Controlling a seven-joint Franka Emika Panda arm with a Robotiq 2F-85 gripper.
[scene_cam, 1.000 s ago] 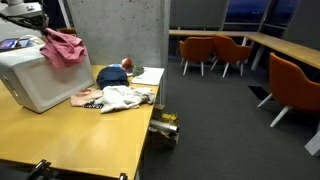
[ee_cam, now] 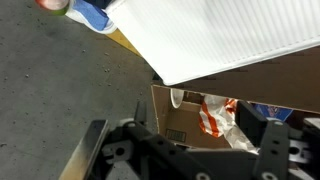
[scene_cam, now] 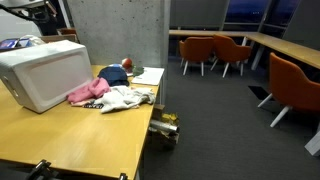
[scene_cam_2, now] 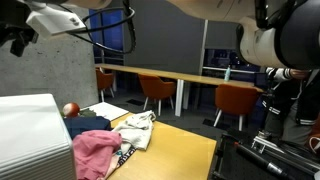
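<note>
A pink cloth lies crumpled on the wooden table, against the white box. In exterior view 2 the pink cloth rests in front of the dark blue item. A pale cloth lies just right of it. My gripper is raised at the top left, above the white box and clear of the pink cloth. The dark fingers stand apart in the wrist view, with no cloth visible between them.
Behind the cloths are a red round object and a white sheet. The wrist view shows a brown open-topped container with mixed items. The front part of the table is clear.
The pink cloth hung from my gripper over the white box about a second ago. Now it lies on the table, down and to the right, out of the gripper.
</note>
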